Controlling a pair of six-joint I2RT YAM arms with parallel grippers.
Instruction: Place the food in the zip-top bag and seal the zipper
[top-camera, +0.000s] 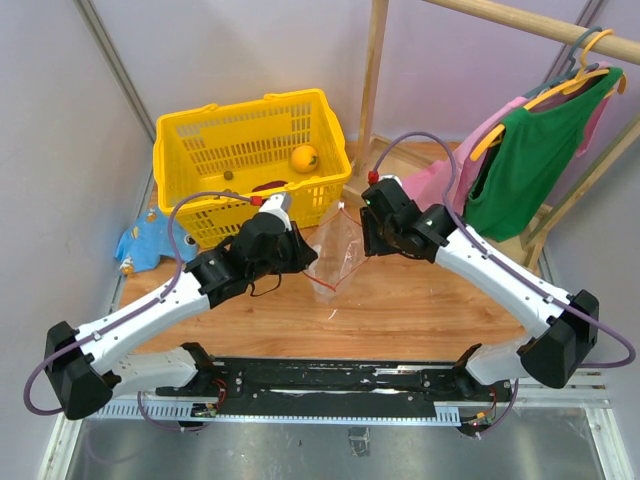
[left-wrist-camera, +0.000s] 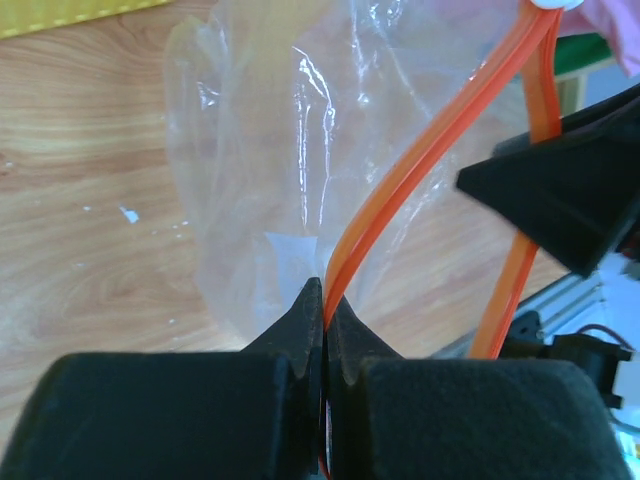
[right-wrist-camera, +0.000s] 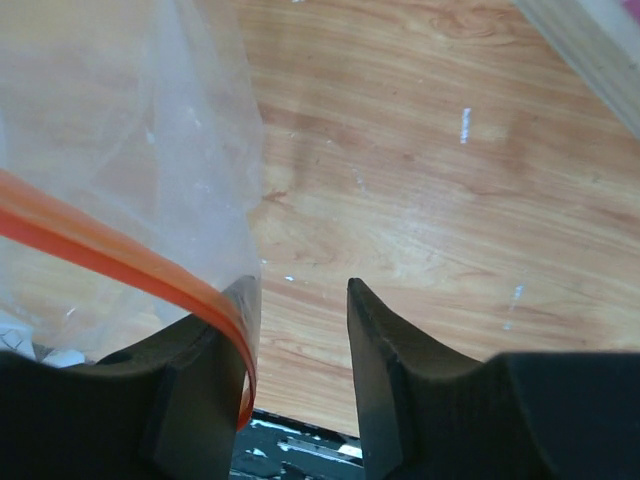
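The clear zip top bag (top-camera: 338, 252) with orange zipper strips hangs between my two grippers above the wooden table. In the left wrist view my left gripper is shut on one orange strip (left-wrist-camera: 425, 148), the bag's film spreading out behind it. My right gripper stands open in the right wrist view. An orange strip (right-wrist-camera: 120, 262) and film lie against its left finger; the gap is otherwise clear. No food shows in the visible part of the bag. A round orange (top-camera: 305, 158) lies in the yellow basket (top-camera: 185, 135).
A dark red item (top-camera: 269, 186) and small pieces lie in the basket too. Left of it is a blue cloth item (top-camera: 150, 240). A wooden rack with a green garment (top-camera: 535, 165) stands at the right. Bare table (top-camera: 420, 310) extends in front.
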